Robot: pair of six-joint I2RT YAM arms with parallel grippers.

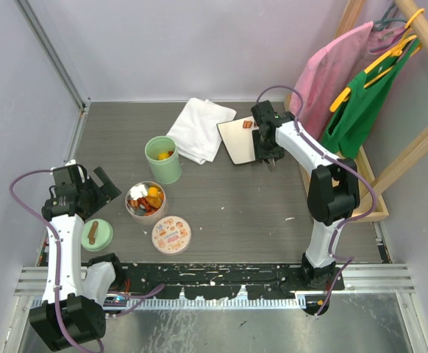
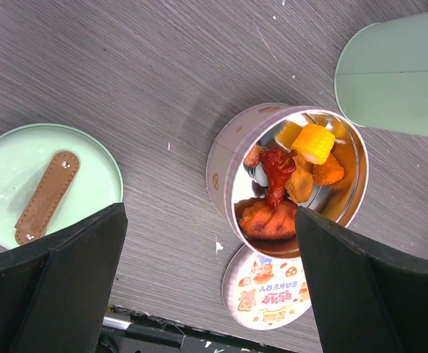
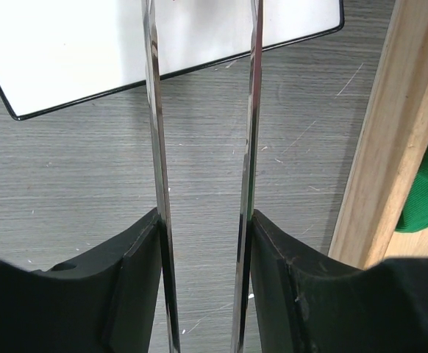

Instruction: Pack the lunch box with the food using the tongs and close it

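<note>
The lunch box [image 1: 142, 213] holds corn, meat pieces and other food, with its printed lid [image 1: 171, 237] beside it. My left gripper [image 1: 102, 184] stands open above the green dish [image 1: 104, 239] and near the box. My right gripper [image 1: 264, 143] is over the white board [image 1: 235, 147], where small reddish pieces [image 1: 248, 123] lie. In the right wrist view its long metal tongs [image 3: 204, 15] reach over the board, part apart; their tips are out of that view, so whether they hold anything is unclear.
A green cup [image 1: 162, 170] stands behind the box. A white cloth [image 1: 199, 121] lies at the back. A wooden rack [image 1: 427, 143] with hanging clothes borders the right side. The middle of the table is clear.
</note>
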